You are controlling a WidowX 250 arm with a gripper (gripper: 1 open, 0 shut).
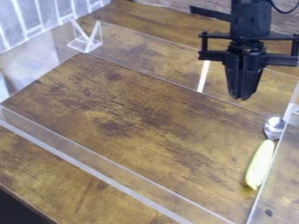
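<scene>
My gripper [243, 86] is a black assembly hanging from the top right, over the back right of the clear-walled work area, its fingertips together with nothing visible between them. Below it and to the right, along the right wall, lie a pale yellow-green elongated object [260, 164] and a small silver round object [274, 127] just behind it.
Clear low walls enclose the wooden surface [117, 131]. A white triangular bracket [86, 37] stands at the back left, near a grey brick-patterned wall. The middle and left of the area are bare.
</scene>
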